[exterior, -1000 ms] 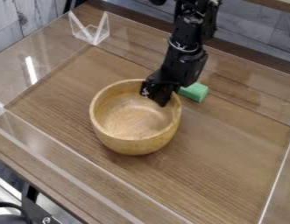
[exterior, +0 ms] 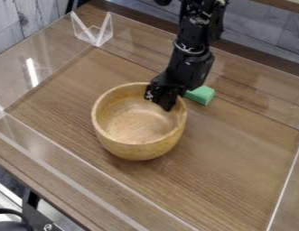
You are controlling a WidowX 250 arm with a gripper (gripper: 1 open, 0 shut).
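Note:
A large yellow bowl (exterior: pixel 134 131) sits on the wooden table. My black gripper (exterior: pixel 163 95) reaches down from the top to the bowl's back-right rim and is shut on it, though the fingertips are dark and partly merged with the rim. A small green block (exterior: pixel 200 96) lies just right of the gripper, behind the bowl.
The wooden table (exterior: pixel 236 162) is clear at the front right and at the left. A clear plastic object (exterior: pixel 94 29) stands at the back left edge.
The bowl and gripper have shifted very slightly; otherwise little differs.

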